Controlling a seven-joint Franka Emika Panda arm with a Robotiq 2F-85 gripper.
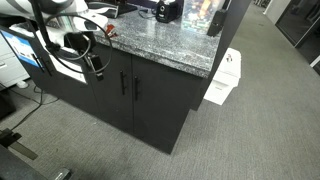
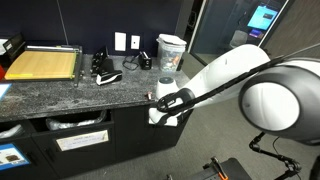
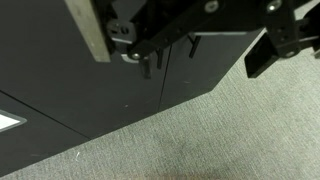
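Note:
My gripper is open, its dark fingers spread wide at the top of the wrist view with nothing seen held between them. It is in front of the dark cabinet doors, pointing down toward the carpet. In exterior view 1 the white and black arm reaches in from the left, in front of the counter edge, left of two vertical door handles. Exterior view 2 has the arm's wrist at the counter's right part; the fingers are hard to make out there.
On the granite counter lies a small reddish object, with a black device and a clear container further back. A paper cutter with a wooden base sits at the left. A white bin stands beyond the cabinet; open carpet lies in front.

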